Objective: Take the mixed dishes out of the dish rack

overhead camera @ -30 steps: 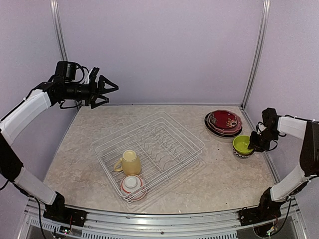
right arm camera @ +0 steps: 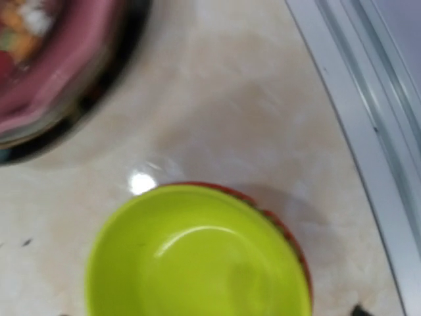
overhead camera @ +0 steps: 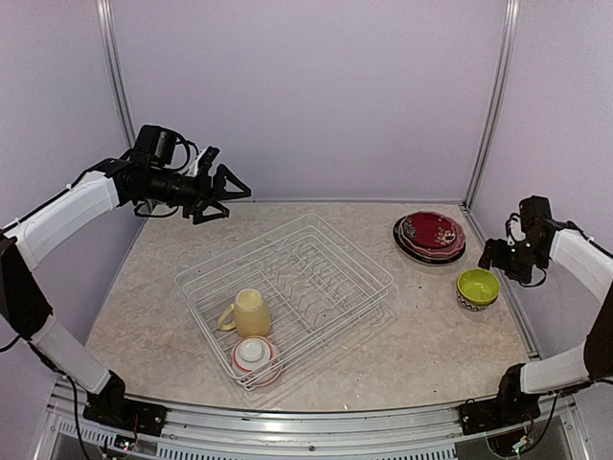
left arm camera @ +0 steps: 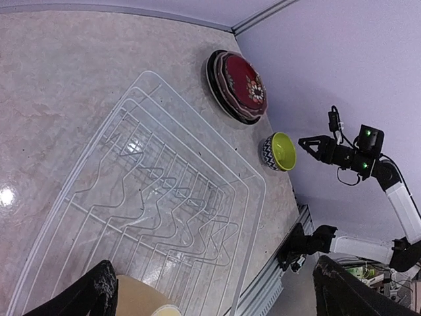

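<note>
In the top view the wire dish rack holds a yellow mug, handle to the left, and a small white, red-rimmed bowl lying bottom up. A green bowl sits in a patterned bowl on the right of the table. A red plate tops a stack at the back right. High over the rack's back left, my left gripper is open and empty. My right gripper hovers above the green bowl, apart from it; how far its fingers stand apart is hard to make out.
Walls close in the left, back and right sides; the right arm is near the right wall. Bare tabletop lies in front of the bowls and to the rack's left.
My right gripper has risen off the green bowl, which stays on the table, slightly farther right. The left gripper has moved a little right and lower. The rack's dishes are unmoved.
</note>
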